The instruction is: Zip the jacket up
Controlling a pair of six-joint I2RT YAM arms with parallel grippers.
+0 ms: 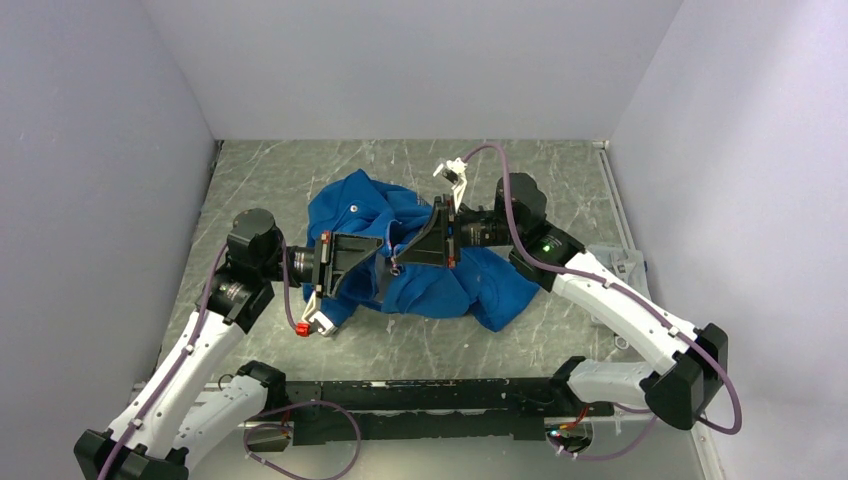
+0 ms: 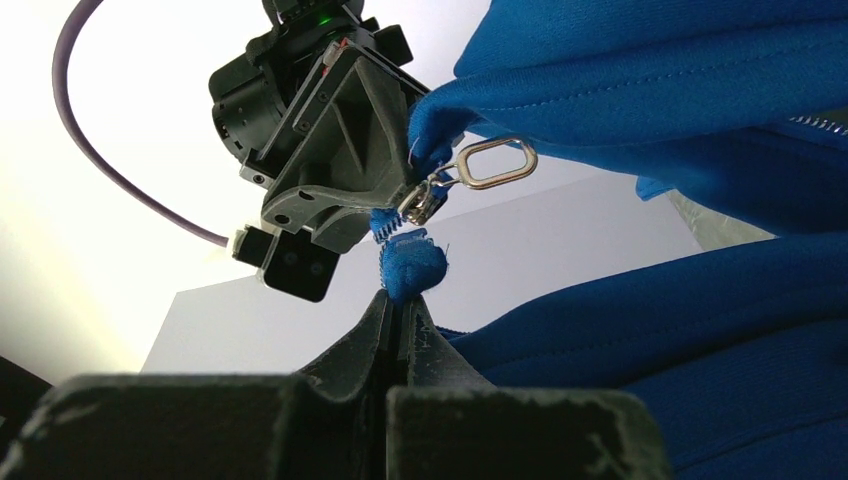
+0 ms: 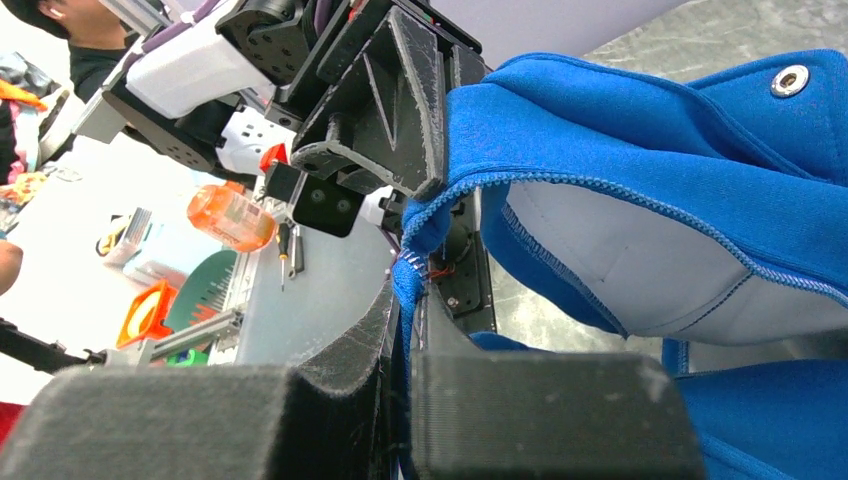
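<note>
The blue jacket (image 1: 465, 290) lies crumpled on the marble board, lifted at the middle between my two grippers. My left gripper is shut at the bottom end of a zipper, where a small blue fabric end (image 2: 413, 265) shows at its tips. My right gripper is shut on the blue zipper tape, which runs down between its fingers. The metal slider (image 2: 418, 206) with its oval pull (image 2: 497, 162) sits just above the left fingertips, next to the right gripper. The two grippers face each other closely.
Grey walls (image 1: 410, 70) enclose the board on the back and sides. A clear plastic item (image 1: 625, 270) lies at the right edge, partly behind the right arm. Bare board (image 1: 430, 350) shows along the front and back.
</note>
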